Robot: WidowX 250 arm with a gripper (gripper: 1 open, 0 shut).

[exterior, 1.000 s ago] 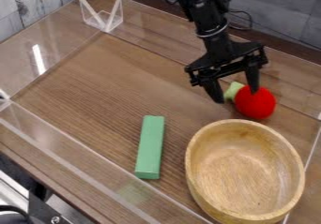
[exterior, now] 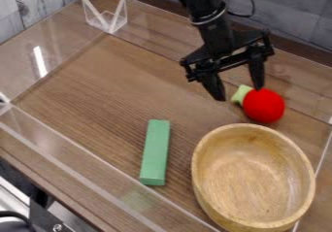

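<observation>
My black gripper [exterior: 224, 73] hangs over the upper middle of the table, fingers spread apart with nothing seen between them. Just right of and below it lie a red round object [exterior: 263, 107] and a pale green piece [exterior: 242, 95] touching it. A wide tan bowl [exterior: 253, 209] fills the lower right. A green bar [exterior: 154, 152] lies left of the bowl.
A clear wire or plastic holder [exterior: 107, 13] stands at the back left. The wooden table [exterior: 78, 100] is bare across its left and middle. Its left edge borders a dark floor area at the lower left.
The gripper has moved up and to the left, away from the red object, which is now more fully uncovered.
</observation>
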